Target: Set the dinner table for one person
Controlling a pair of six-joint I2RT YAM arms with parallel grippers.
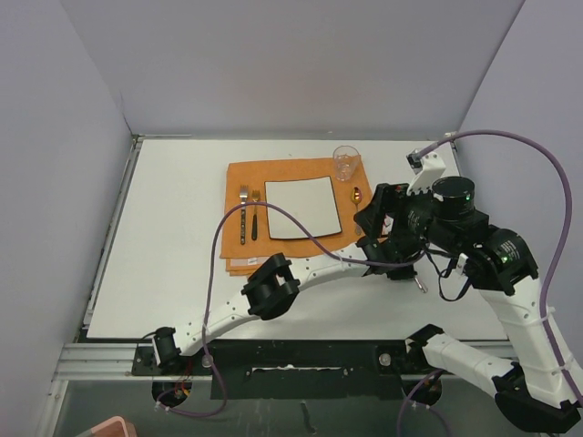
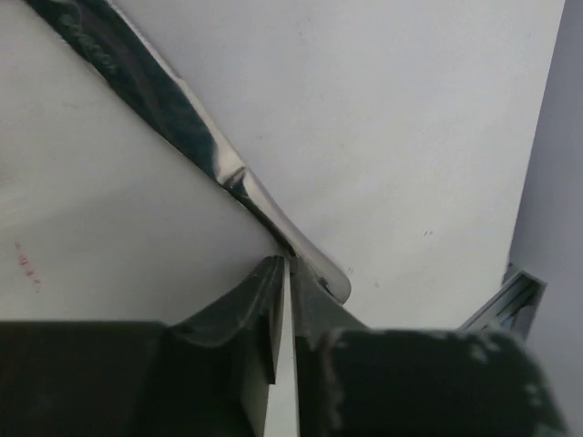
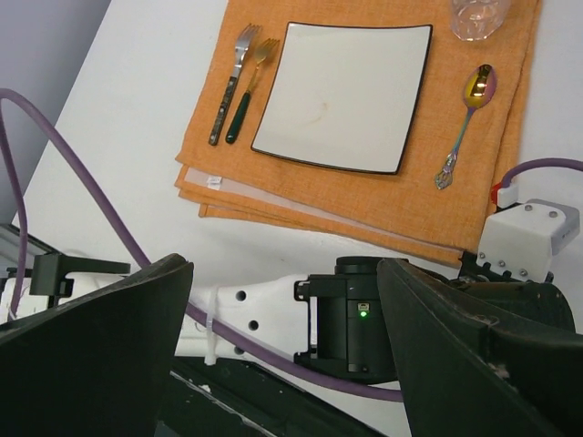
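An orange placemat (image 1: pixel 319 168) holds a square white plate (image 1: pixel 301 205), a fork (image 3: pixel 259 68) and a second dark-handled utensil (image 3: pixel 225 100) left of it, a rainbow spoon (image 3: pixel 469 114) to its right and a glass (image 1: pixel 346 162) behind. In the left wrist view, my left gripper is low over the bare table at the end of a silver utensil (image 2: pixel 182 118); its fingers are close together, and whether they grip it is unclear. My right gripper hangs above the left arm, open, nothing visible between its fingers.
The table's left part (image 1: pixel 155 228) is clear. Both arms crowd the right front of the placemat, with the right arm above the left. Purple cables (image 3: pixel 100 191) loop over the scene. Walls border the table at the back and sides.
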